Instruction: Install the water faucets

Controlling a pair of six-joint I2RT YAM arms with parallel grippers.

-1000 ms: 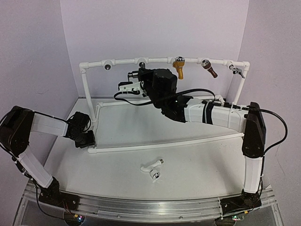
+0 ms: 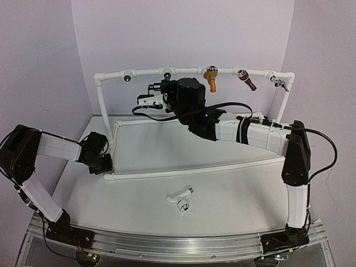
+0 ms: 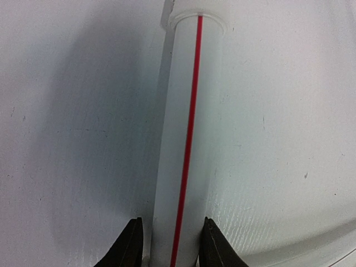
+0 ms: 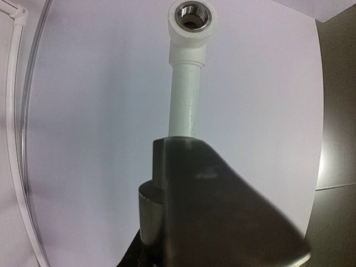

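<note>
In the top view my right gripper (image 2: 158,89) is up at the second tee (image 2: 167,70) from the left on the top pipe. A dark grey metallic faucet (image 4: 217,206) fills the lower middle of the right wrist view, apparently gripped; it covers most of the fingers and the tee behind it. How far it sits in that tee cannot be seen. My left gripper is low at the frame's left front corner, fingers on both sides of a white pipe (image 3: 186,128) with a red stripe, seemingly clamped on it. A white faucet (image 2: 181,200) lies on the table.
The leftmost tee (image 2: 127,77) has an empty threaded socket (image 4: 193,18). Along the top pipe hang a yellow faucet (image 2: 211,78), a brown faucet (image 2: 246,79) and a silver faucet (image 2: 280,83). Bare table (image 2: 239,200) surrounds the white faucet.
My right gripper and arm have shifted slightly left, staying at the second tee. The left arm and the white faucet have not moved.
</note>
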